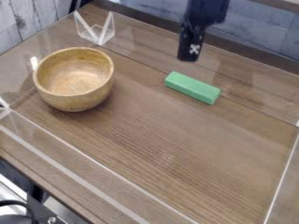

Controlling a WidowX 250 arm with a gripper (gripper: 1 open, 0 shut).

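A mint-green block point(193, 87) lies on the wooden table, right of centre. The black gripper point(187, 48) hangs raised above and behind it at the top of the view, apart from it, shut, with nothing visible between its fingers. Its upper part runs out of frame.
A wide tan bowl point(73, 77) sits on the left. A small white wire-like object point(97, 28) is at the upper left. The front and right of the table point(187, 157) are clear.
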